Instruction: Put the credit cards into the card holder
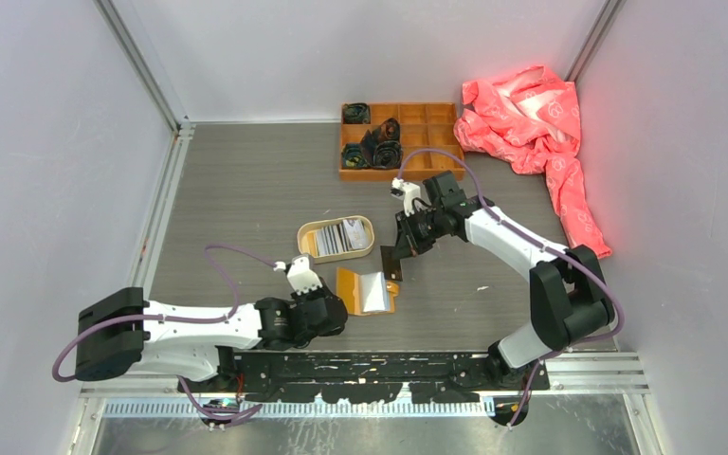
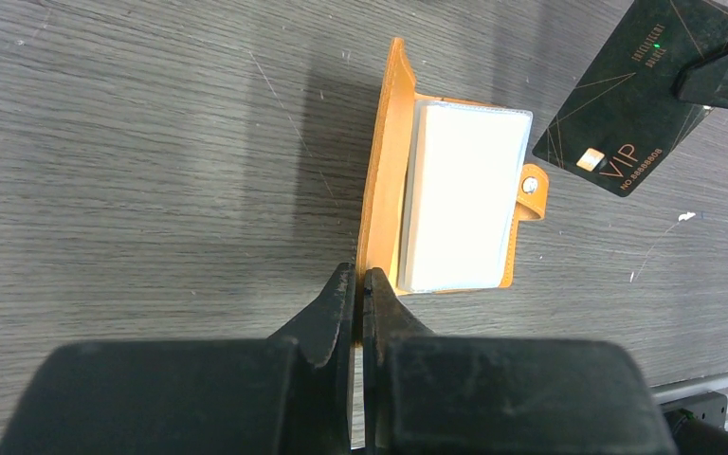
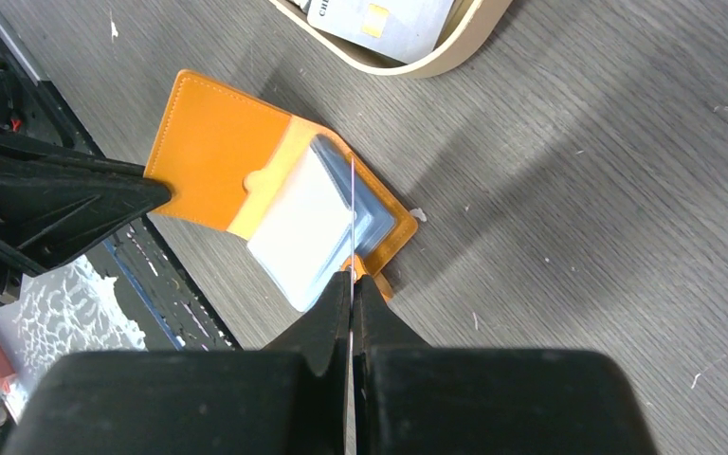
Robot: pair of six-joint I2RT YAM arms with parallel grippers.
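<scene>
An orange card holder (image 1: 349, 289) lies open with white clear sleeves (image 2: 464, 194). My left gripper is shut on the edge of the holder's raised orange flap (image 2: 387, 161). My right gripper is shut on a black VIP card, seen edge-on in the right wrist view, held above and just to the right of the holder. A tan oval tray (image 1: 305, 246) of cards stands behind the holder.
An orange compartment box (image 1: 431, 128) with dark rolled items stands at the back, beside a crumpled pink cloth (image 1: 521, 114). The table's left side is clear.
</scene>
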